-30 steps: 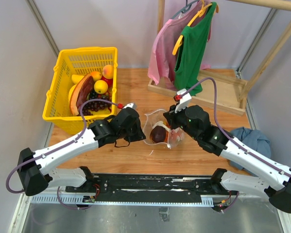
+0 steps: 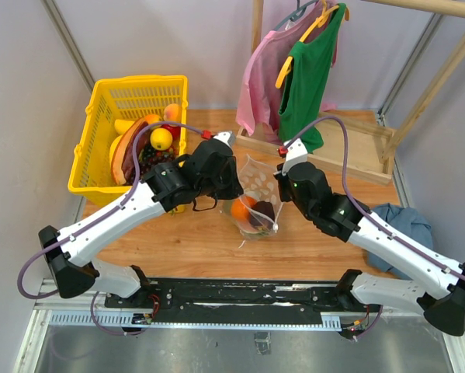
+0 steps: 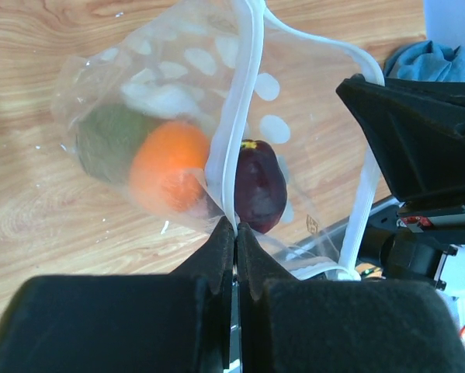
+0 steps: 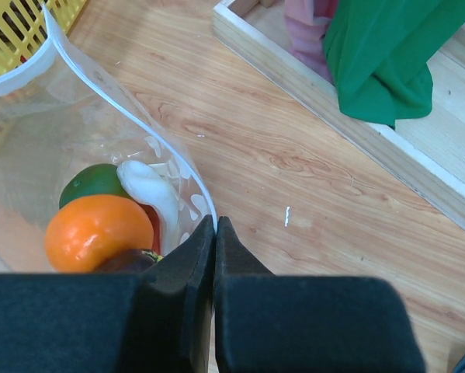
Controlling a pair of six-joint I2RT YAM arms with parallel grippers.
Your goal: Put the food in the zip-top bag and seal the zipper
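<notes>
The clear zip bag (image 2: 255, 176) hangs between my two grippers with its mouth spread wide. Inside are an orange fruit (image 3: 168, 167), a dark purple eggplant-like piece (image 3: 260, 186), a green piece (image 4: 91, 183) and a white piece (image 4: 148, 190). In the left wrist view my left gripper is shut on the bag's white rim. My right gripper is shut on the opposite rim, as the right wrist view shows. The food lies low in the bag, near the wooden table.
A yellow basket (image 2: 81, 175) of fruit stands at the left. Behind, a wooden rack with a tray (image 2: 356, 159) carries a pink and a green garment (image 2: 306, 89). Blue cloth (image 2: 403, 233) lies at the right. The table's front is clear.
My left gripper has moved up and to the right, onto the bag's rim. The bag has lifted and swung, its food shifting. The right arm shifted slightly.
</notes>
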